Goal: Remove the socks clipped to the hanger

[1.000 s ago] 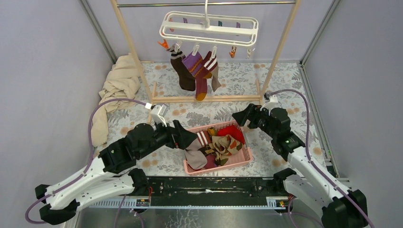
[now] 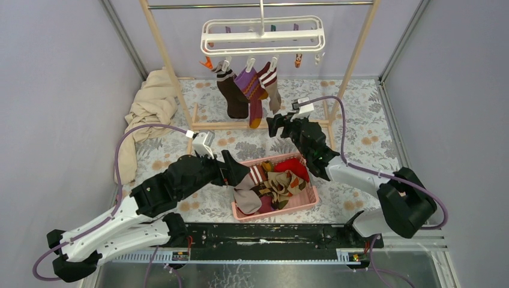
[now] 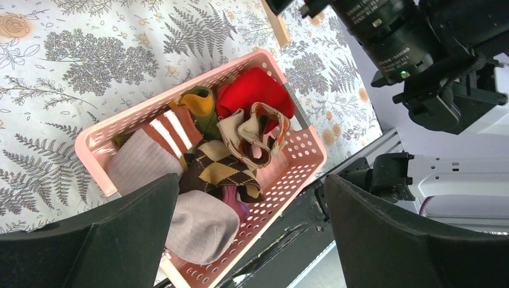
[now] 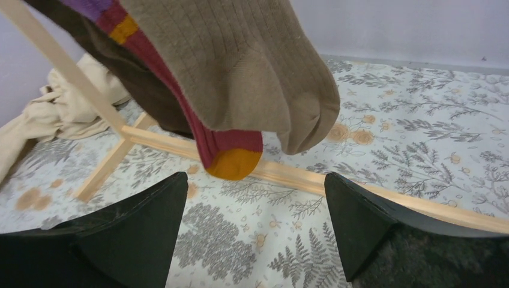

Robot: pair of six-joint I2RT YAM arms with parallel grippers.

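Three socks hang from clips on the white hanger point(image 2: 262, 51): a dark brown one point(image 2: 233, 96), a purple and maroon one point(image 2: 249, 87) and a beige striped one point(image 2: 271, 90). My right gripper point(image 2: 273, 125) is open, just right of and below them; in the right wrist view the beige sock point(image 4: 258, 84) hangs just ahead of its spread fingers. My left gripper point(image 2: 234, 171) stands open over the left part of the pink basket, nothing between its fingers.
The pink basket point(image 3: 90, 150) holds several socks. A wooden rack point(image 2: 354, 48) frames the hanger. A cream cloth point(image 2: 147, 108) lies at the left. Walls close both sides.
My right gripper has risen and moved left toward the hanging socks. The left arm has shifted only slightly; the hanger and socks have barely moved.
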